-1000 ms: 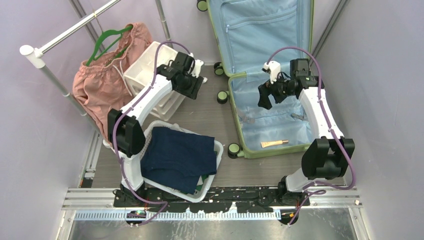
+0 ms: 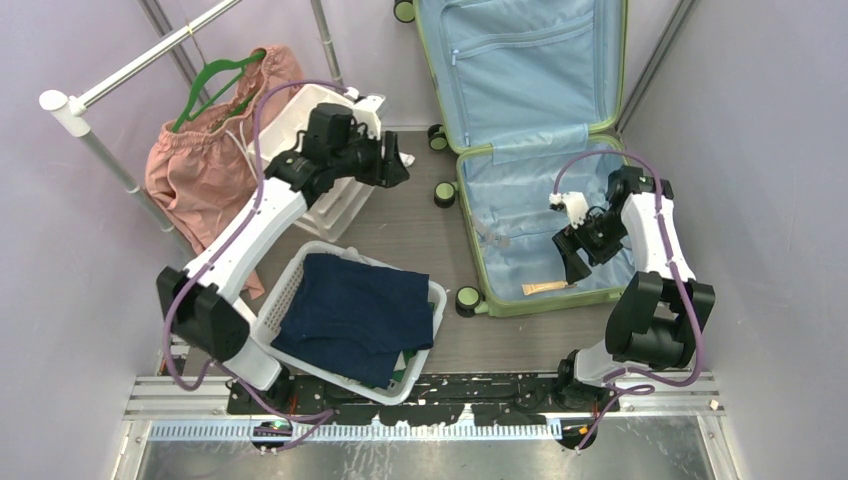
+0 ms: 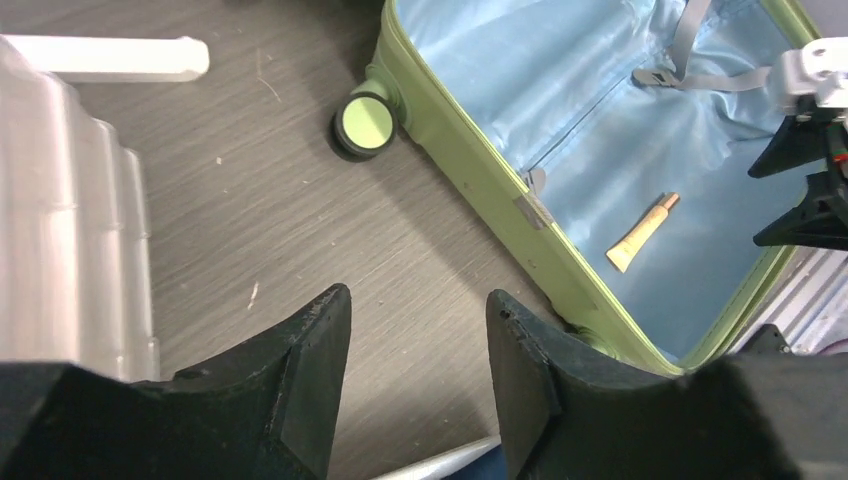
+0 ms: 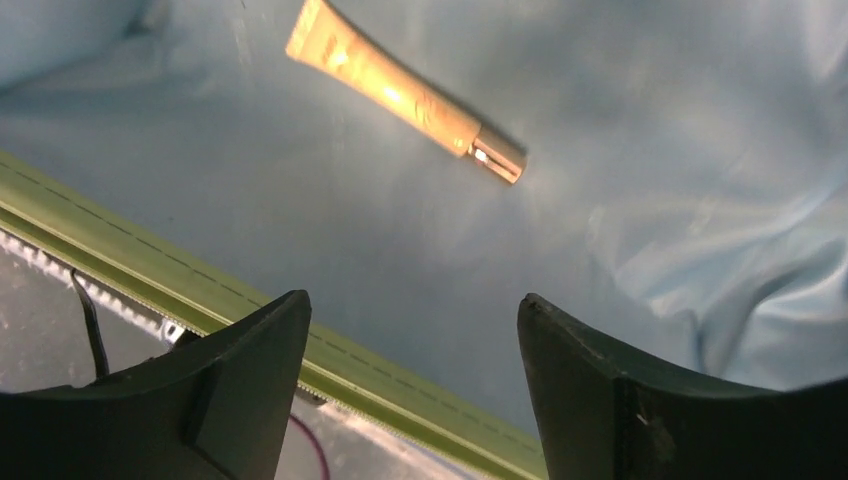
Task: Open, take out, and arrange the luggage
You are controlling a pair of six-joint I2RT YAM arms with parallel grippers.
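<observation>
The green suitcase (image 2: 480,300) lies open with a pale blue lining. A gold tube with a cap (image 2: 540,287) lies on the floor of its lower half, also in the right wrist view (image 4: 400,92). My right gripper (image 2: 573,260) is open just above that tube, nothing between its fingers. My left gripper (image 2: 390,160) hangs open over the floor beside the white stacked bins (image 2: 285,135), left of the suitcase, holding nothing.
A white basket (image 2: 435,310) with dark navy clothing (image 2: 355,305) sits at the front left. A pink garment (image 2: 200,190) hangs on a green hanger from the rail (image 2: 150,50). Bare floor (image 2: 410,240) separates basket, bins and suitcase.
My right gripper has come down and toward the front, over the tube. The left arm has swung slightly, its elbow moving left and forward. The objects are unmoved.
</observation>
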